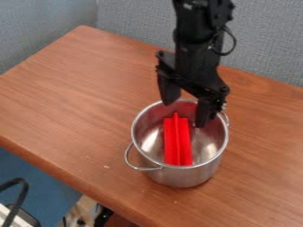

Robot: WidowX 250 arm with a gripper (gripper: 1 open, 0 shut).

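Observation:
A steel pot (159, 168) with wire handles stands on the wooden table near the middle of the view. Inside it lies a red object (178, 142), long and in two parallel pieces, running front to back. My black gripper (186, 101) hangs over the back of the pot, its fingers spread open to either side above the red pieces. Nothing shows held between them.
The wooden table (66, 97) is clear to the left and right of the pot. A grey padded wall stands behind it. At the lower left, beyond the table edge, are a blue surface and dark cables.

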